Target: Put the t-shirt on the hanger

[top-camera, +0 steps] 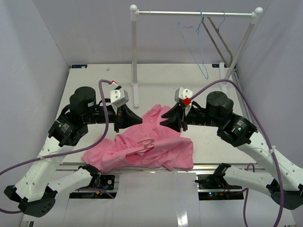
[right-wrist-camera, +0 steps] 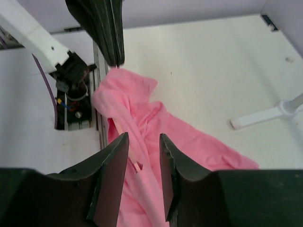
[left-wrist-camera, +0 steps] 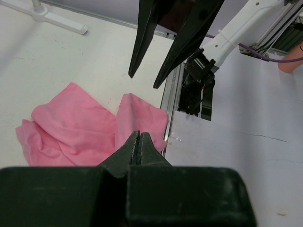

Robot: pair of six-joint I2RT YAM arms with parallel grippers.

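Observation:
The pink t-shirt lies crumpled on the white table, with a pink hanger lying in its folds, its hook upward in the top view. Above the shirt's left part is my left gripper, its fingertips together in the left wrist view, with nothing visible between them. My right gripper is over the shirt's right part, open and empty, the shirt and hanger showing below it in the right wrist view.
A white rack stands at the back, with a blue hanger and grey hangers on its bar. Bare table lies behind the shirt and on both sides of it; the shirt reaches onto the table's front edge.

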